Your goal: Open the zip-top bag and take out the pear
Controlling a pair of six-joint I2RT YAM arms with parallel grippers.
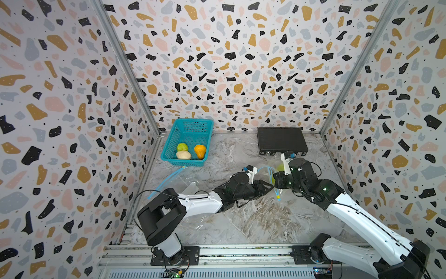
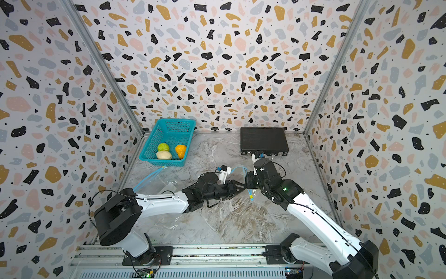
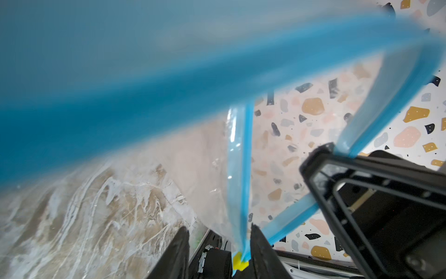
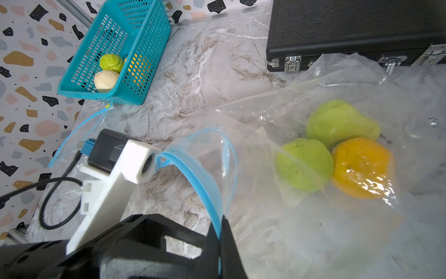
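Note:
The clear zip bag (image 4: 260,209) lies on the table, its blue zip edge (image 4: 197,179) bowed into a loop with a gap between the two strips. Inside rest the pear (image 4: 341,124), a round green fruit (image 4: 304,165) and an orange fruit (image 4: 362,167). My right gripper is shut on the blue zip edge. From the left, my left gripper reaches the bag mouth, its fingers (image 3: 178,251) apart. A zip strip with a yellow slider (image 3: 240,261) shows between those fingers; whether they touch it I cannot tell.
A teal basket (image 4: 144,69) with several fruits stands at the back left. Another blue-edged bag (image 1: 167,181) lies in front of it. A black case (image 1: 282,140) stands behind the fruit bag. Bare table (image 1: 227,151) shows between basket and case.

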